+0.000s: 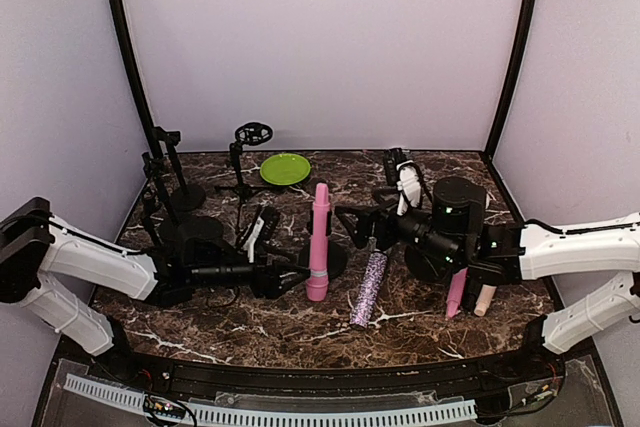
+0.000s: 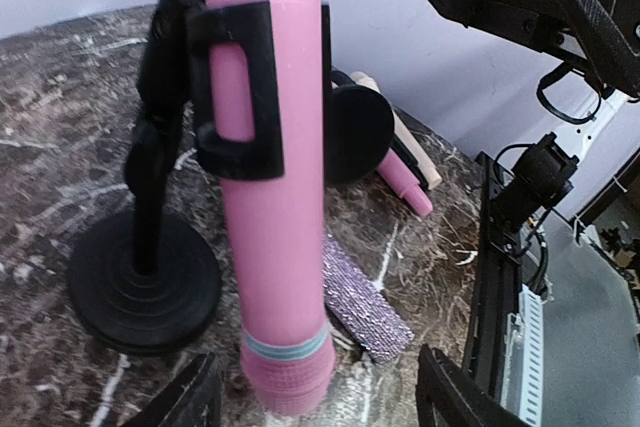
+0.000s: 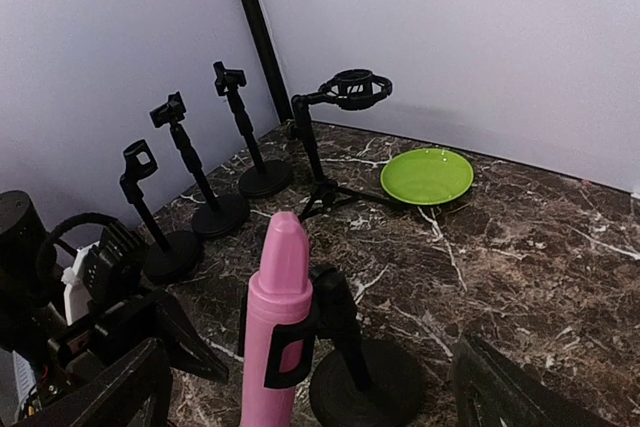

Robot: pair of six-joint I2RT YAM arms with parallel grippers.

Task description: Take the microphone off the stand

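Observation:
A pink microphone stands upright in the clip of a black stand with a round base; in the left wrist view the clip wraps its upper part, and its lower end has a pale band. My left gripper is low, just left of the microphone's lower end, its fingers apart with the microphone beyond them. My right gripper is open at upper height to the right of the microphone, which shows between and beyond its fingers in the right wrist view.
A glittery tube lies right of the microphone. Pink and beige tubes lie at the right. A green plate and several empty black stands are at the back and left.

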